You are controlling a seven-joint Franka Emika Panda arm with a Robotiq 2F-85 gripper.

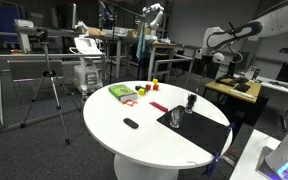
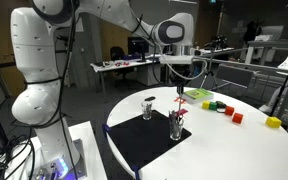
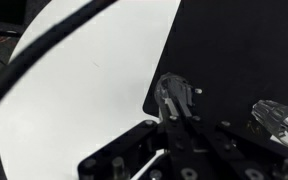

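Observation:
Two clear cups stand on a black mat. In exterior view 2 the nearer cup [image 2: 176, 126] has thin upright things in it, and the other cup [image 2: 147, 111] is to its left. From the wrist view, one cup [image 3: 168, 88] appears just past my gripper, partly covered by it, while the second cup [image 3: 273, 114] lies off to the right. My fingers are brought close together. They are too dark to make out clearly what is between them. The white arm [image 2: 174, 32] reaches over the table, with its hand above the cups.
On the round white table [image 1: 134, 125] lie the black mat [image 1: 199, 135], a green box [image 1: 123, 92], a dark oblong object [image 1: 131, 123] and a red object [image 1: 159, 106]. Several small coloured blocks sit near the far edge. The table's front area is clear.

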